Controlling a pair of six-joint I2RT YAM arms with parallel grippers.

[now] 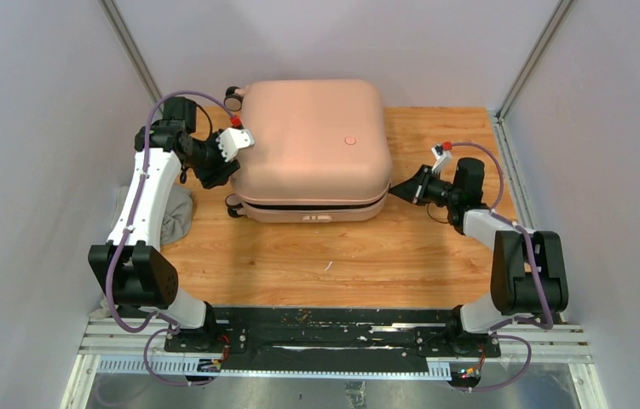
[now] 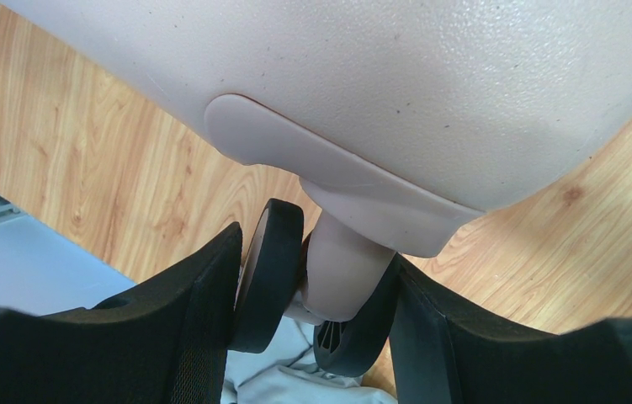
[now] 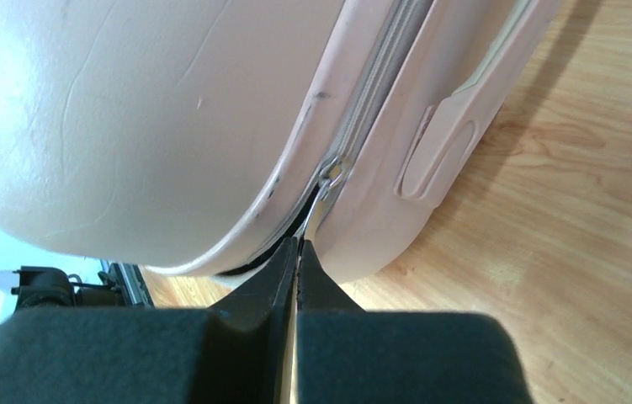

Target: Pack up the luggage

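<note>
A pink suitcase (image 1: 309, 136) lies flat with its lid down and a dark gap along its front zipper seam. At its left end my left gripper (image 1: 222, 167) is around a wheel mount (image 2: 347, 271), the black wheel (image 2: 268, 271) between its fingers; how firmly is unclear. At the right front corner my right gripper is shut on the zipper pull (image 3: 319, 202), whose slider (image 3: 332, 172) sits on the zipper track, next to the dark gap. A latch (image 3: 443, 143) is on the suitcase side.
Grey cloth (image 1: 176, 213) lies at the left under the arm. The wooden table (image 1: 342, 273) is clear in front of the suitcase and at the right. Walls enclose both sides and the back.
</note>
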